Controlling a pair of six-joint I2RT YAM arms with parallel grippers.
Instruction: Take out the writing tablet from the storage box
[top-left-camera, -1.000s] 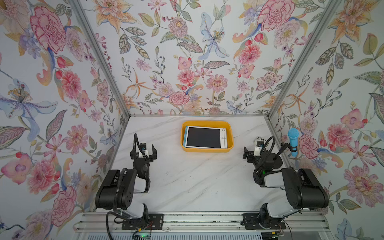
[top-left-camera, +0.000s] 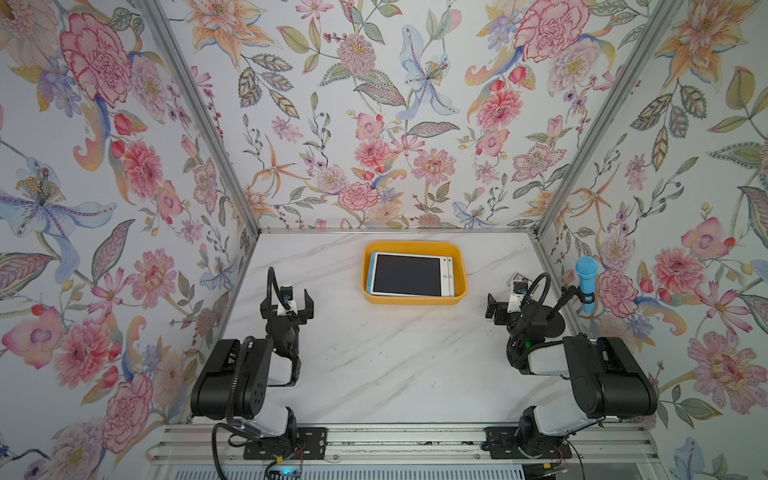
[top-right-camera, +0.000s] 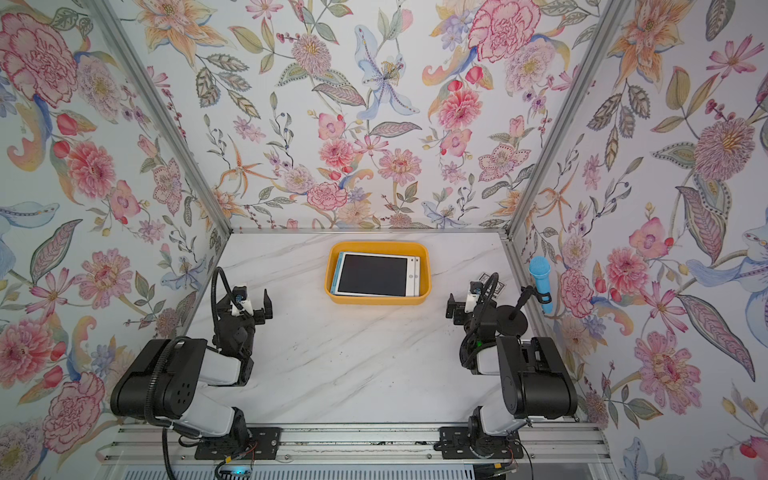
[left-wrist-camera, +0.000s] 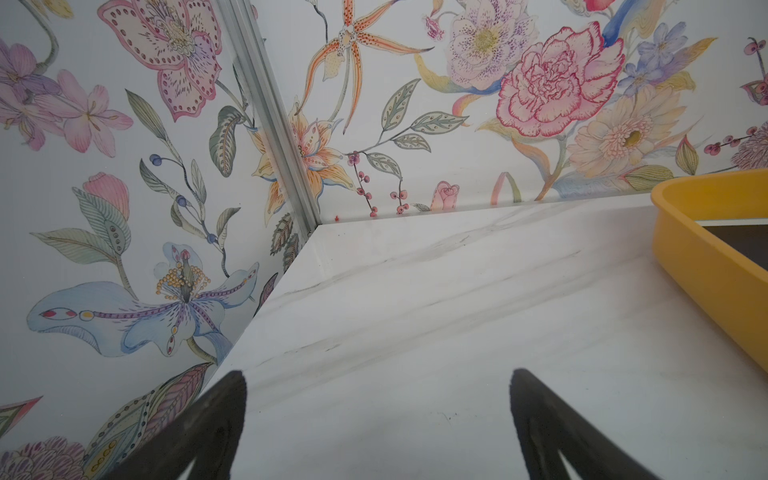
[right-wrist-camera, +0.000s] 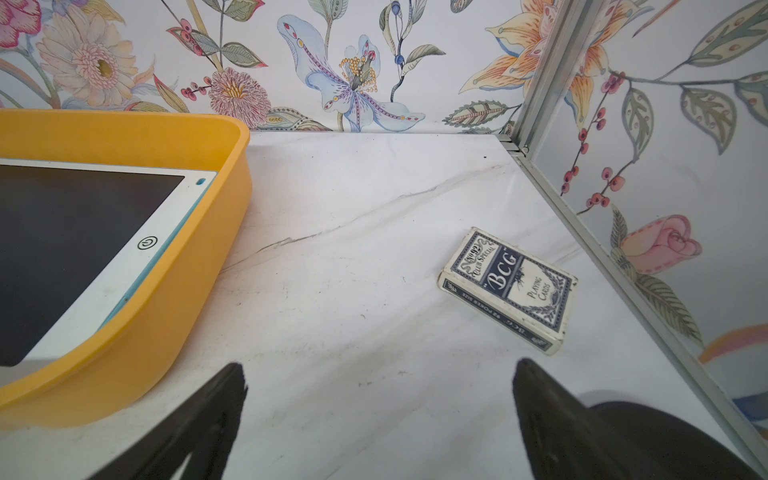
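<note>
The writing tablet (top-left-camera: 407, 274), white-framed with a dark screen and blue edge, lies inside the yellow storage box (top-left-camera: 413, 300) at the back middle of the table. In the right wrist view the tablet's white end strip (right-wrist-camera: 120, 268) with a power mark shows close to the wall of the box (right-wrist-camera: 196, 280). My left gripper is open and empty, to the left of the box and nearer the front. Off to the box's right, my right gripper also stands open with nothing between its fingers. Neither gripper touches the box.
A pack of playing cards (right-wrist-camera: 509, 288) lies at the back right, ahead of my right gripper. A blue cup-like object (top-left-camera: 587, 276) is held on a black stand (right-wrist-camera: 656, 436) near the right wall. The table's middle and front (top-left-camera: 392, 368) are bare.
</note>
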